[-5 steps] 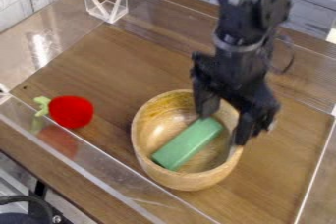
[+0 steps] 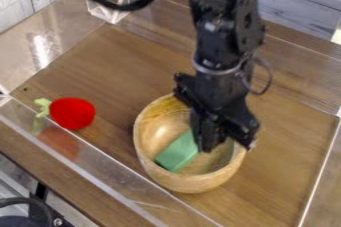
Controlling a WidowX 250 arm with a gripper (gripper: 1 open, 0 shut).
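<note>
A wooden bowl (image 2: 160,121) sits at the centre of the table, holding a green block (image 2: 177,152). My dark gripper (image 2: 209,131) reaches down into the bowl over the block's upper right part, partly hiding it. The fingertips are dark and close together, and I see nothing clearly held between them.
A red tomato-like object (image 2: 72,113) with a green stem lies left of the bowl. The wooden table (image 2: 107,72) is clear behind it and to the right. Transparent edges run along the front left and back.
My gripper has moved down and toward the front, deeper into the bowl, now covering more of the green block.
</note>
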